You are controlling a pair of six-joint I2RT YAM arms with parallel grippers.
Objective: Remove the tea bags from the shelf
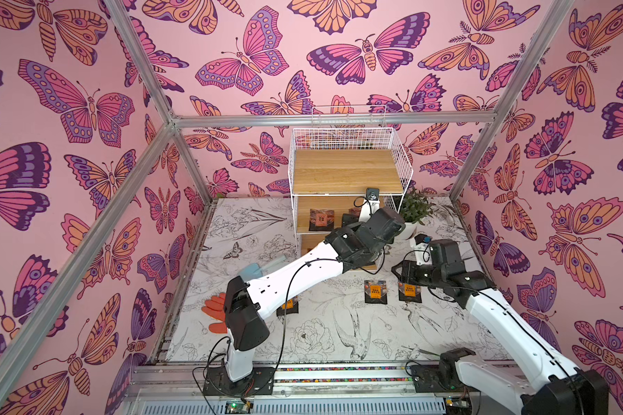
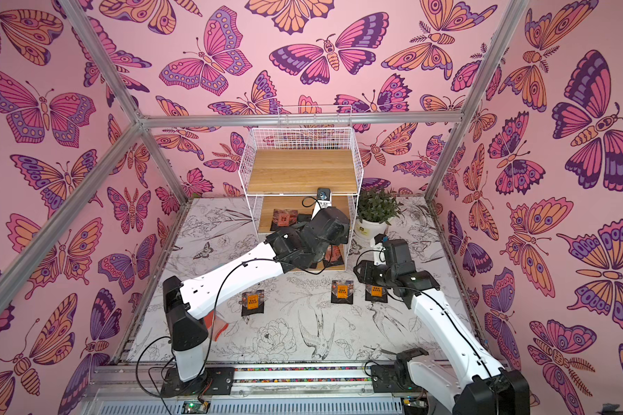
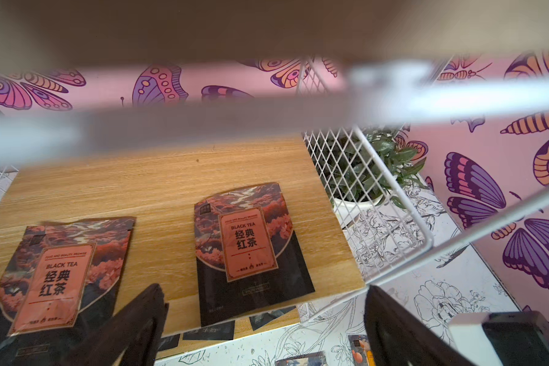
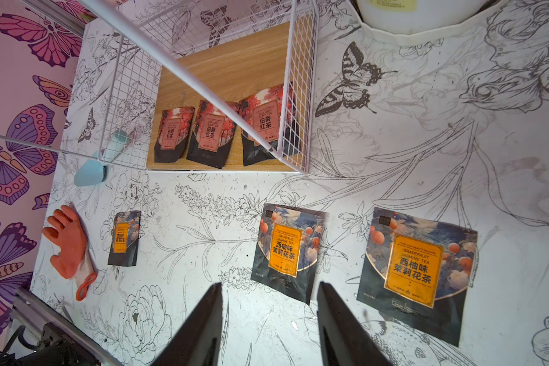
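Observation:
On the shelf's middle board (image 3: 164,177) two black tea bags (image 3: 244,250) with pink labels lie side by side, the other tea bag (image 3: 61,274) at the left. My left gripper is open in front of this board, its fingers (image 3: 137,323) apart, with the right-hand bag in the gap between them but not held. On the bottom board three more tea bags (image 4: 210,134) lie in a row, as the right wrist view shows. My right gripper is over the table with its fingers apart, nothing between them; grapefruit tea bags (image 4: 286,250) lie beyond.
Three orange-labelled bags lie on the table, one (image 4: 125,238) far left near an orange glove (image 4: 67,244) and a blue tool (image 4: 91,170). A potted plant (image 2: 373,214) stands right of the shelf. The empty top board (image 3: 256,30) overhangs the left gripper.

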